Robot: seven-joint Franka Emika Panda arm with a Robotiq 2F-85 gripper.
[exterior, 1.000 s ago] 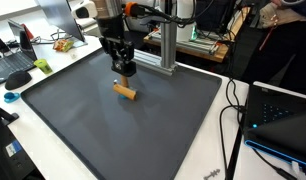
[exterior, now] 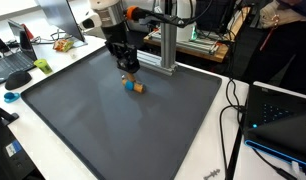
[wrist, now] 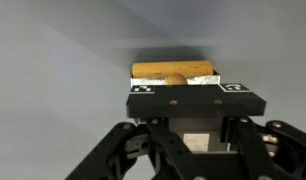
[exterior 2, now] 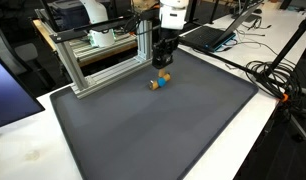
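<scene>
An orange wooden block (exterior: 139, 88) with a blue part on its side lies on the dark board, towards the board's far side. In exterior view 2 the blue part (exterior 2: 161, 82) faces the camera, with orange on either side. Directly above it my gripper points down, shut on a narrow orange piece whose rounded end (wrist: 176, 79) shows at the fingers in the wrist view. Behind that end lies a horizontal orange cylinder (wrist: 173, 69). Whether the held piece and the block are joined is hidden by the fingers.
The dark board (exterior: 103, 130) is bare around the block, with wide free room towards the front. A metal frame (exterior 2: 113, 70) stands along its far edge, close to the arm. Cables and a laptop (exterior 2: 215, 36) lie off the board.
Beneath my gripper the orange block has turned: its blue side now shows where an orange length showed one second ago. The gripper stays over nearly the same spot.
</scene>
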